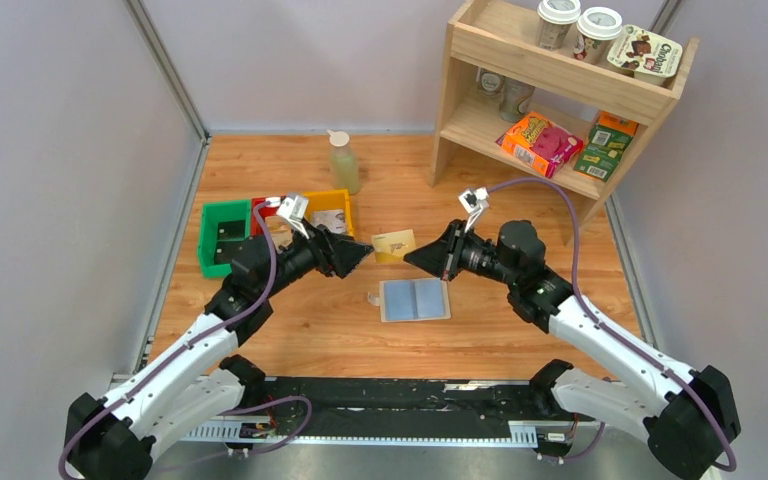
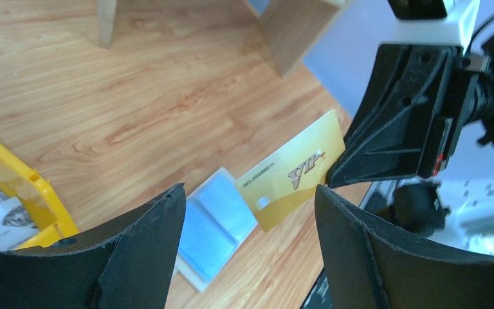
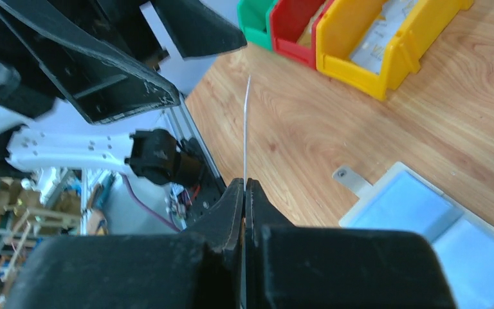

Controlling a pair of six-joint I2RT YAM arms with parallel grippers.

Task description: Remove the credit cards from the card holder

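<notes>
A gold VIP card is held by one end in my right gripper, whose fingers are shut on its edge. In the right wrist view the same card shows edge-on as a thin line rising from the fingertips. My left gripper stands open just left of the card's free end, and nothing is between its fingers. The card holder lies open on the table below the card, with blue pages and a clasp tab; no card shows on those pages.
Green, red and yellow bins stand at the left; white cards lie in the yellow one. A bottle is behind them. A wooden shelf with cups and boxes fills the back right. The front table is clear.
</notes>
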